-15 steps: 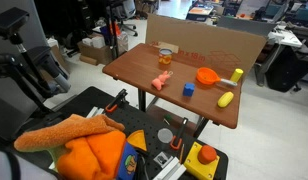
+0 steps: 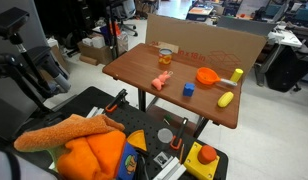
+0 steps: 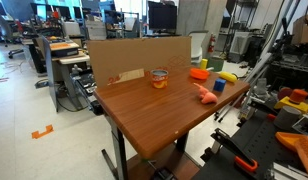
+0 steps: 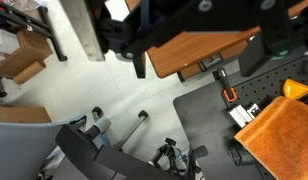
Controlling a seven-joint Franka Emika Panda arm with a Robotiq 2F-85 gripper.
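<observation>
My gripper stands open in the wrist view, its dark fingers spread wide at the top with nothing between them. Beyond them shows the brown table (image 4: pixel 194 48). On that table in exterior view 1 lie a pink toy (image 2: pixel 162 80) near the middle, a blue block-like item (image 2: pixel 188 89) and a yellow oval piece (image 2: pixel 225 99) near the right corner. Farther back are an amber jar (image 2: pixel 165 54), an orange bowl (image 2: pixel 207 76) and a yellow cylinder (image 2: pixel 237 75). None of these is near the fingers.
A cardboard panel (image 3: pixel 144 58) stands along the table's back edge. Below the front edge, a black base plate carries clamps and an orange cloth (image 4: pixel 279 138). A yellow box with a red button (image 2: pixel 206 155) sits at its right. The table's front left is bare.
</observation>
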